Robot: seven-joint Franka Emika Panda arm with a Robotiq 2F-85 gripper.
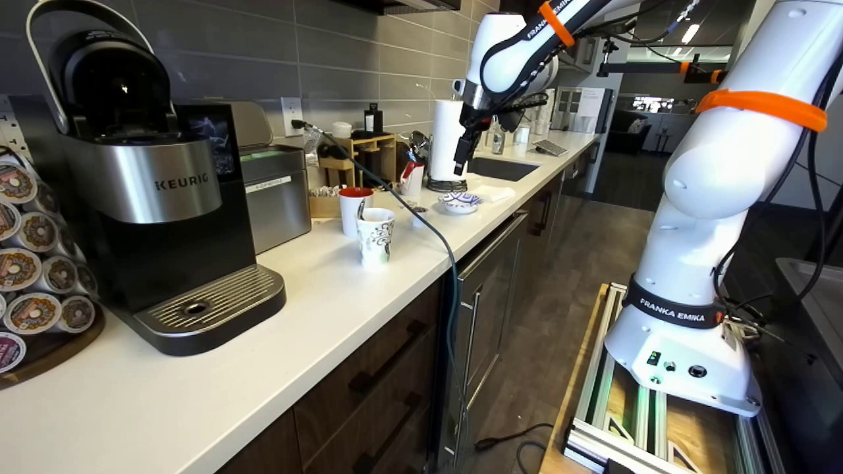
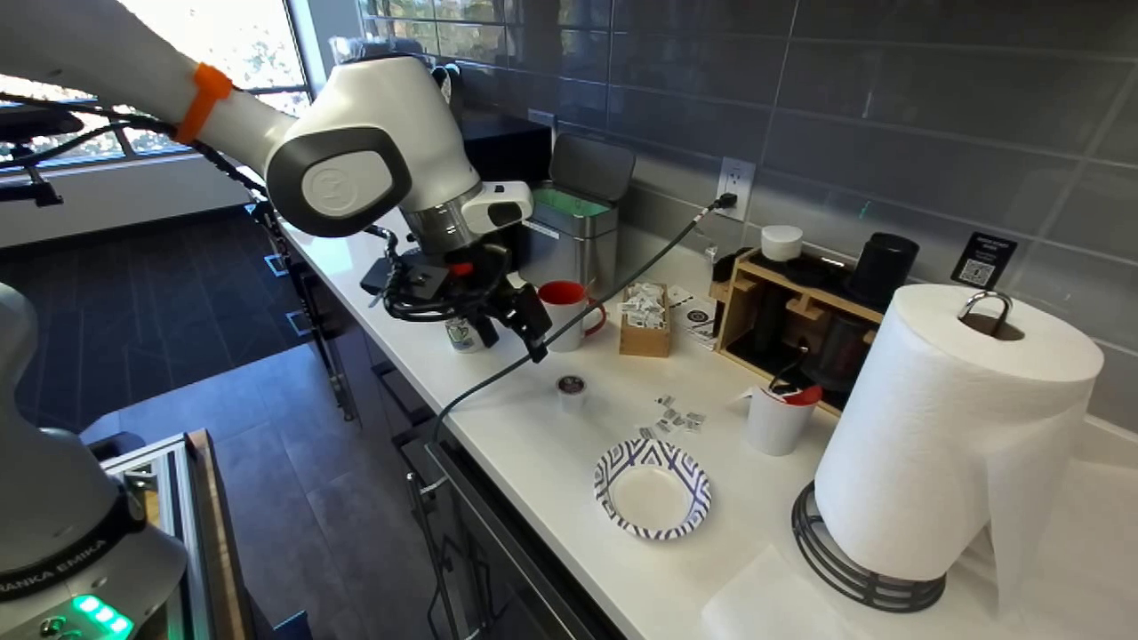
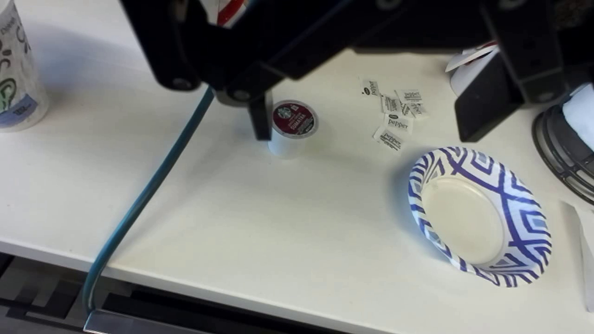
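My gripper hangs above the counter, its fingers spread wide with nothing between them. Below it, in the wrist view, a coffee pod [image 3: 295, 119] with a dark red lid stands upright, its left edge partly behind one fingertip. To the right lies a paper bowl [image 3: 465, 220] with a blue pattern, empty. Several small pepper packets [image 3: 398, 122] are scattered between pod and bowl. A patterned paper cup [image 1: 375, 237] stands near a white mug [image 1: 355, 212] with a red inside. A Keurig coffee machine [image 1: 158, 185] stands at the near left with its top handle raised.
A cable [image 2: 619, 286] runs from the wall outlet across the counter and over its front edge. Behind stand a box of packets [image 2: 645, 331], a wooden organizer [image 2: 747, 304], a white cup [image 2: 775, 423] and a paper towel roll [image 2: 939, 448]. Pods are stacked beside the machine.
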